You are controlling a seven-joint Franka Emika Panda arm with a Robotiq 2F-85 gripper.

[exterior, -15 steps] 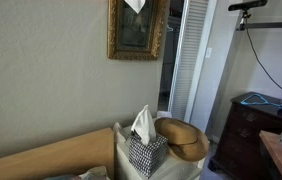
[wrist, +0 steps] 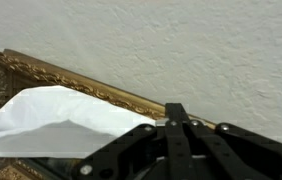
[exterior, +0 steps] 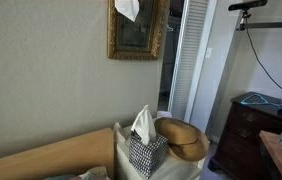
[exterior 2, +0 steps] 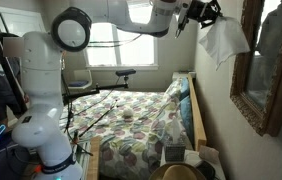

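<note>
A white tissue [exterior 2: 224, 40] hangs high in the air, gripped at its upper part by my shut gripper [exterior 2: 210, 14], close to the wall. In the wrist view the tissue [wrist: 56, 112] spreads left from the dark fingers [wrist: 177, 125]. Exterior view 1 shows only the hanging tissue [exterior: 128, 8] at its top edge, in front of the picture; the gripper is out of that view. Below stands a black-and-white patterned tissue box [exterior: 148, 156] with another tissue [exterior: 144, 123] sticking up from it.
A gold-framed picture [exterior: 112, 32] hangs on the wall near the held tissue. Beside the box lies a brown straw hat [exterior: 186, 142]. A wooden headboard [exterior: 56, 158] and a bed with a patterned cover [exterior 2: 131, 115] are nearby. The upper wall left of the picture is bare.
The hanging tissue has shifted a little to the left in exterior view 1, and its shape has changed. The box, its upright tissue and the hat have stayed put.
</note>
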